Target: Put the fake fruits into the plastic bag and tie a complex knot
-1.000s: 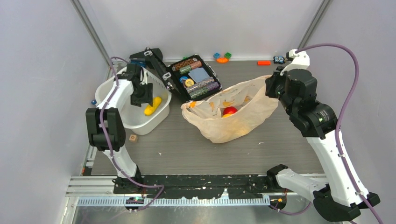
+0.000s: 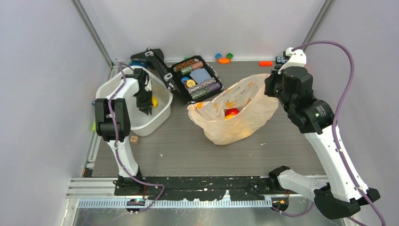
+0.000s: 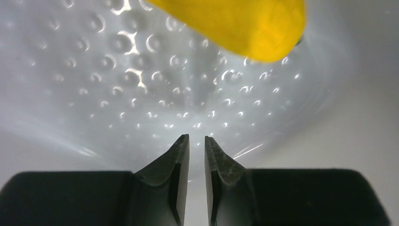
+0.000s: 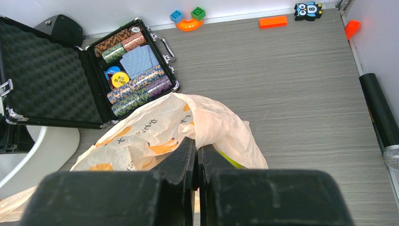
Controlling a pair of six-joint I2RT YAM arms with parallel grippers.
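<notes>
The cream plastic bag [image 2: 216, 127] stands on the table with red and yellow fake fruits [image 2: 232, 112] inside. My right gripper is shut on the bag's gathered rim. My left gripper is down inside the white bin [image 2: 157, 120], its fingertips a narrow gap apart with nothing visible between them. A yellow fake fruit [image 3: 249, 26] lies on the bin floor just beyond those fingertips, partly hidden by the gripper in the top view.
An open poker case [image 2: 197, 80] lies behind, between bin and bag. Small blocks [image 4: 273, 21] line the back edge; a microphone [image 4: 379, 113] lies at the right. The front middle of the table is clear.
My left gripper has moved down and forward into the bin over the yellow fruit. The right gripper has shifted slightly left with the bag's rim.
</notes>
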